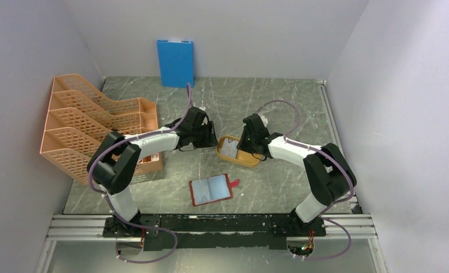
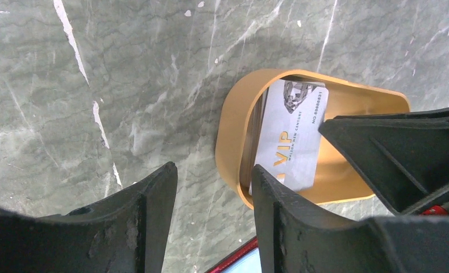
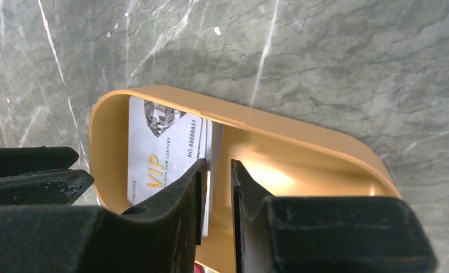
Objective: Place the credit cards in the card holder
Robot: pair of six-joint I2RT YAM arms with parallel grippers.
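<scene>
White VIP cards (image 3: pixel 162 148) stand stacked at the left end of a tan oval tray (image 3: pixel 302 126). My right gripper is over the tray, its fingers drawn close together at the stack's right edge. One finger covers part of the front card. A narrow gap still shows between card edge and the other finger. To the left, at the tray's end, my left gripper is open with the end wall partly between its fingers. The red-edged card holder (image 1: pixel 211 189) lies spread open in front of the tray, two clear pockets facing up.
A peach slotted rack (image 1: pixel 97 128) fills the left side, behind the left arm. At the back stands a blue panel (image 1: pixel 175 62). The holder's red tab (image 1: pixel 235 183) points right. The table at back right and front right is clear.
</scene>
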